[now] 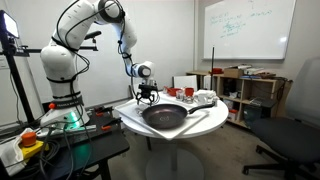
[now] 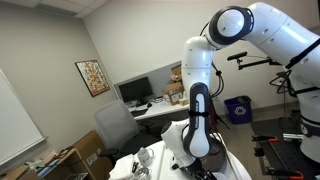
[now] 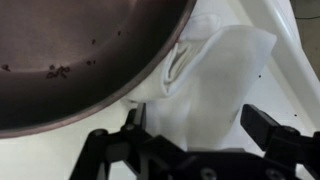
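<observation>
My gripper is open, its dark fingers at the lower edge of the wrist view with a white cloth (image 3: pixel 215 85) between and beyond them. The cloth lies crumpled on the white tray, partly beside and seemingly under the edge of a dark pan (image 3: pixel 80 60). In the first exterior view, the gripper (image 1: pixel 148 100) hangs low over the left side of the round table, left of the pan (image 1: pixel 165 116). Whether the fingertips touch the cloth cannot be told.
Red and white cups (image 1: pixel 205 98) stand toward the back of the table. The pan's handle (image 1: pixel 202 107) points back and to the right. An office chair (image 1: pixel 285 135) is at the right. A raised rim of the tray (image 3: pixel 282 45) runs along the right of the wrist view.
</observation>
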